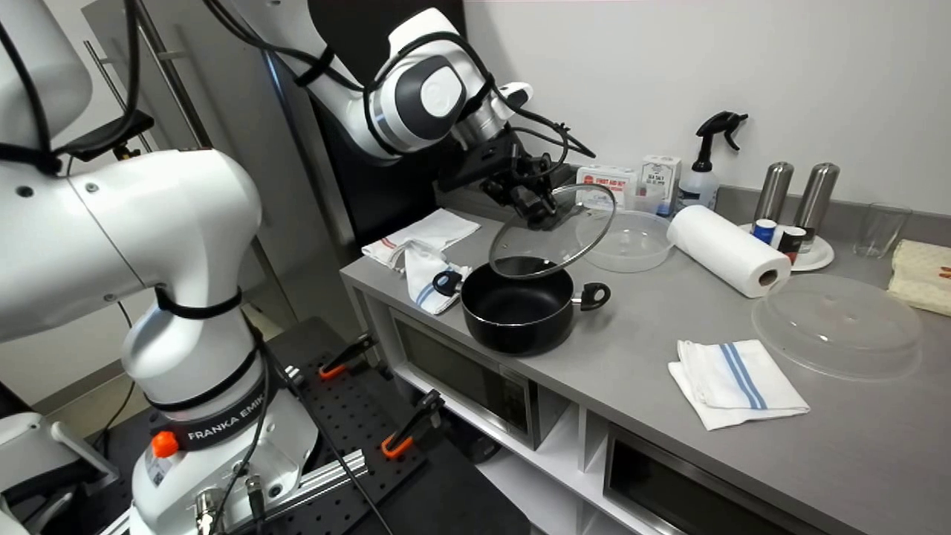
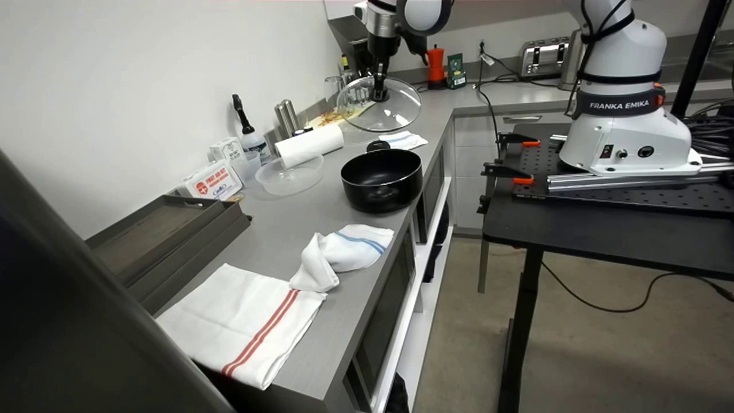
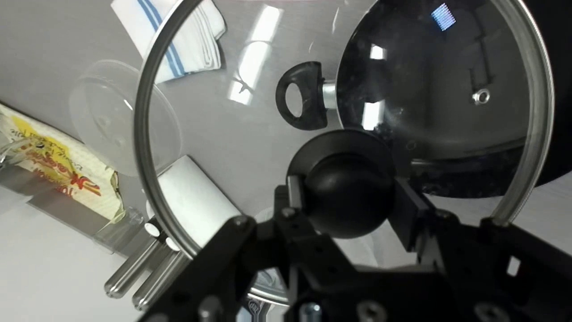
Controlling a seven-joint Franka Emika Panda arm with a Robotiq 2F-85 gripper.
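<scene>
A glass lid with a metal rim hangs tilted in the air, my gripper shut on its black knob. In the wrist view the knob sits between the two fingers of the gripper, and the pot shows through the glass. The black pot stands uncovered on the grey counter, its inside empty as far as I can see. From exterior view 1 the lid is above the pot's back part. Exterior view 2 also shows the lid clear of the pot, with a gap between them.
White towels lie left of the pot, and a folded blue-striped towel lies to its right. Behind are a clear plastic bowl, a paper towel roll and a spray bottle. A clear plastic cover rests farther right.
</scene>
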